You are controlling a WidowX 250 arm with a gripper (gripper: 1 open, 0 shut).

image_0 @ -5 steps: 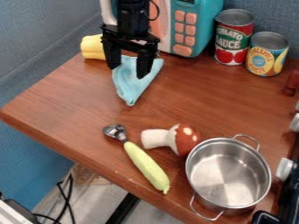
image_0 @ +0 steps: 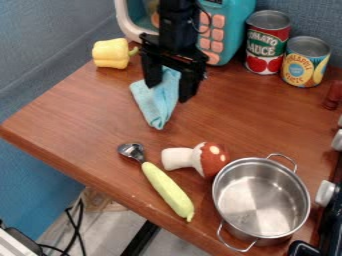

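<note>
The black gripper [image_0: 171, 76] is at the top centre of the camera view, low over a light blue cloth [image_0: 152, 102], which lies at the back left of the wooden table [image_0: 80, 130]. The fingers overlap the cloth's upper part; whether they are shut on it is hard to tell.
A teal toy microwave [image_0: 222, 30], two cans [image_0: 265, 45] [image_0: 305, 63] and a yellow object [image_0: 111, 55] stand at the back. A pot [image_0: 261, 200], toy mushroom [image_0: 194, 159] and scoop [image_0: 132, 152] with a yellow-green handle [image_0: 170, 189] lie at the front. The centre is clear.
The gripper has shifted slightly right and down over the cloth, and the cloth's outline has changed a little.
</note>
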